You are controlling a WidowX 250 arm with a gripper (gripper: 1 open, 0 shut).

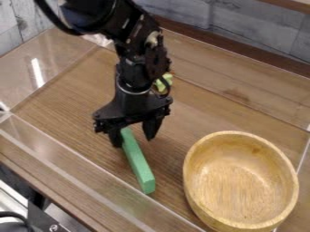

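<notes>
A green elongated block lies on the wooden table, lower middle. My black gripper is low over the table just above the block's far end, its two fingers apart, one near that end and one to the right. Whether the block's end sits between them is not clear.
A pale yellow oval bowl stands at the lower right. A small light green object lies behind the arm. The wooden table is clear on the left and at the back right.
</notes>
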